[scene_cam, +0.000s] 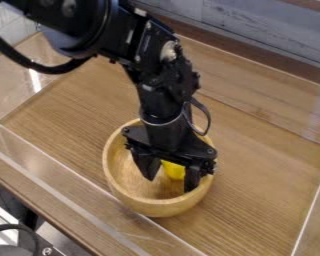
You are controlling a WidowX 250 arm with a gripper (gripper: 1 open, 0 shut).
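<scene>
My black gripper (168,170) is lowered into a round wooden bowl (145,204) on the table, its fingers open around a small yellow object (175,171). The arm hides much of the bowl's back and part of the yellow object, so I cannot tell whether the fingers touch it.
The wooden table (256,120) is clear to the right of the bowl, behind it and to the left. A white panelled wall (256,35) runs along the back. A black cable (16,228) shows at the lower left corner.
</scene>
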